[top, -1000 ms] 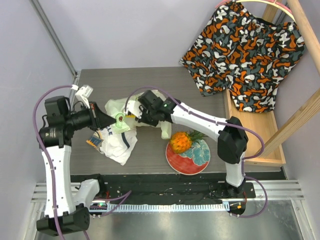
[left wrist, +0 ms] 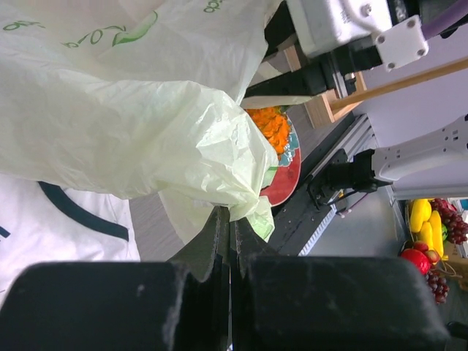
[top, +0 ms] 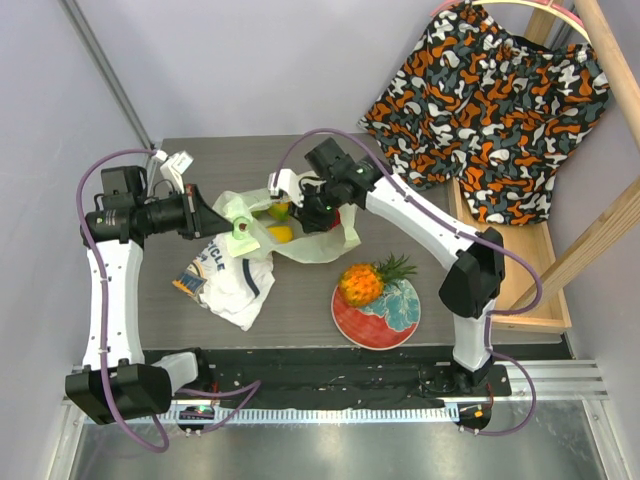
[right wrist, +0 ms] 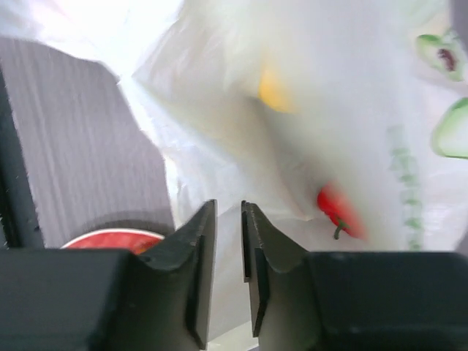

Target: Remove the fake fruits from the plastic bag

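The pale plastic bag (top: 330, 247) lies spread across the middle of the table. Its left end is bunched at the tips of my left gripper, which is shut on the plastic. Inside the bag show a yellow fruit (top: 281, 234), a green fruit (top: 279, 212) and a red fruit (right wrist: 336, 207). Over the bag's opening hangs my right gripper, a gap between its fingers and nothing held; bag plastic lies beyond them. A pineapple (top: 360, 285) rests on the red plate (top: 350, 325), outside the bag.
A folded white shirt (top: 232, 290) lies just in front of the bag on the left. Camouflage cloth (top: 490, 110) hangs over a wooden rack (top: 550, 290) at the right. Bare table shows behind the bag and between shirt and plate.
My right gripper has moved back, away from the table's front, and the bag's right side has spread and risen, showing more fruit. The left arm has shifted slightly backward, still at the bag's end.
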